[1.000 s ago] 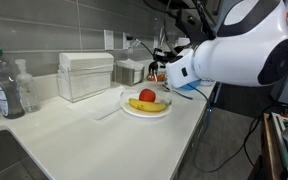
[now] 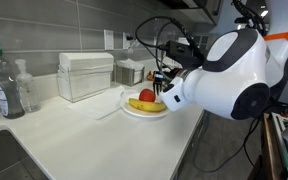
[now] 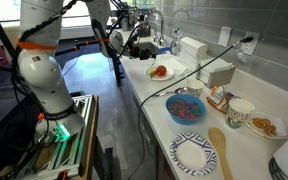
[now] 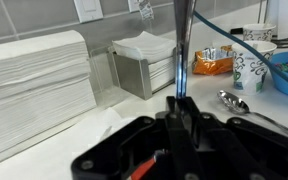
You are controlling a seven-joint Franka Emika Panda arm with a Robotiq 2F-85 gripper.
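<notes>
In the wrist view my gripper is shut on a slender dark rod [image 4: 186, 50], which rises upright from between the black fingers. What kind of object it is cannot be made out. In exterior view 1 the gripper [image 2: 162, 82] is low over the white plate [image 2: 129, 112], close to the fruit there. On that plate lie a red round fruit [image 2: 146, 95] and a yellow banana [image 2: 144, 105]. The arm's white body covers the plate's right side. A bit of the red fruit [image 4: 142, 170] shows below the fingers.
A white paper-towel dispenser [image 2: 85, 75] and a metal napkin holder [image 4: 144, 72] stand along the wall. Farther along are a spoon [image 4: 233, 102], a blue bowl [image 3: 186, 108], a patterned plate [image 3: 192, 153] and cups. Open counter lies left of the fruit plate.
The arm has come down and toward the viewer, from behind the fruit plate to over its right side. The plate and fruit look unmoved.
</notes>
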